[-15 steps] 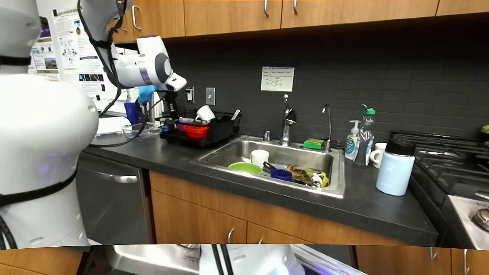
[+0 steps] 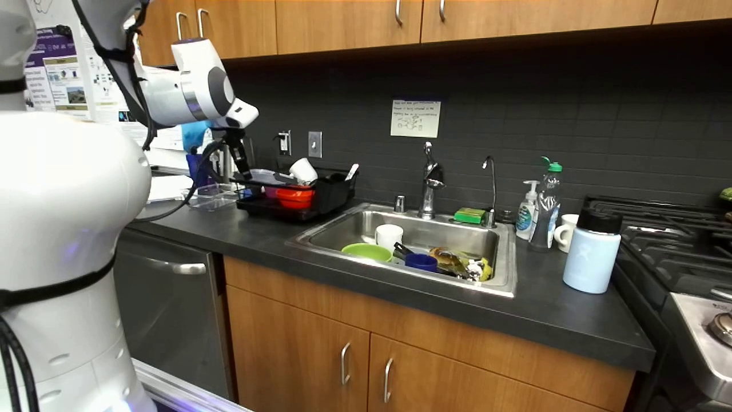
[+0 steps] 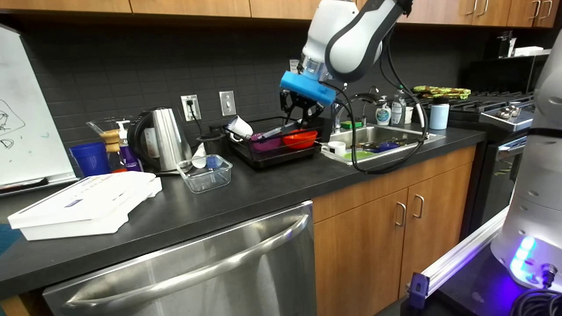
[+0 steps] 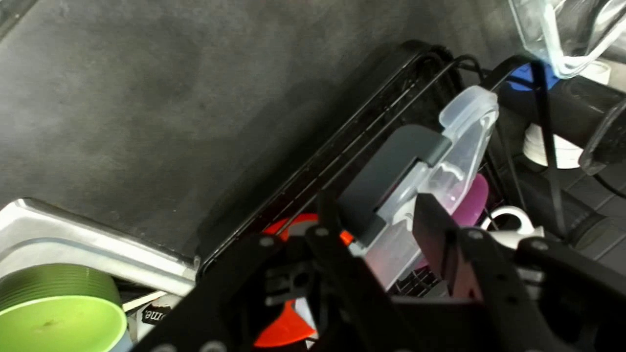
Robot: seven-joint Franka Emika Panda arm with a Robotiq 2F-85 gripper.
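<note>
A clear plastic lid (image 4: pixel 463 158) with a dark grey clip (image 4: pixel 393 185) lies between the fingers of my gripper in the wrist view, and the gripper is shut on it. The black dish rack (image 2: pixel 333 189) is directly below. In exterior view 1 the lid (image 2: pixel 264 177) shows as a pale, flat shape at the rack's left end, beside my gripper (image 2: pixel 241 165). From exterior view 2, the gripper (image 3: pixel 300 116) is over the rack, with the lid (image 3: pixel 279 131) slanting down to its left; whether it touches the rack I cannot tell.
The rack holds a red bowl (image 3: pixel 300 139), a purple bowl (image 3: pixel 266 143) and a white mug (image 3: pixel 239 128). A glass container (image 3: pixel 208 176) and a kettle (image 3: pixel 168 139) stand to the left. Dishes fill part of the sink (image 2: pixel 329 233). The counter front (image 3: pixel 258 184) is clear.
In exterior view 1 the arm and gripper have shifted left and slightly up. A pale lid now shows above the rack beside the fingers.
</note>
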